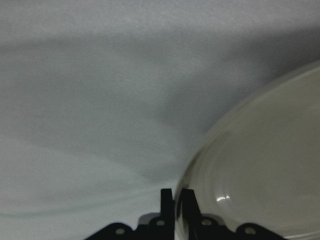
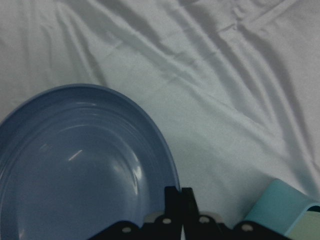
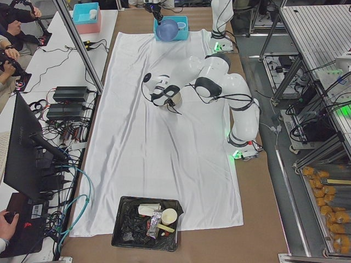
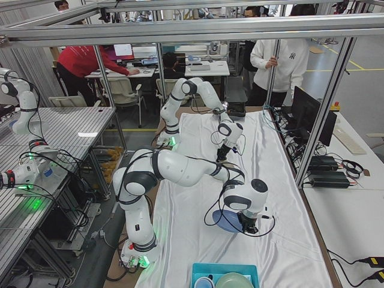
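In the left wrist view my left gripper is shut on the rim of a pale plate (image 1: 265, 160) on the white cloth; in the camera left view that plate is mostly hidden under the arm. My right gripper is shut on the rim of a blue plate (image 2: 80, 175), also seen in the camera left view (image 3: 167, 30) at the far end, over the front of a teal bin (image 3: 184, 35). A light blue object (image 2: 272, 205) with a pale green part shows beside the blue plate in the right wrist view.
The teal bin (image 4: 197, 273) holds a green plate (image 4: 235, 282) and cups. A black lined bin (image 3: 126, 219) of mixed items stands at the other end of the cloth. Most cloth between is clear; a monitor (image 3: 27, 159) and cables flank the table.
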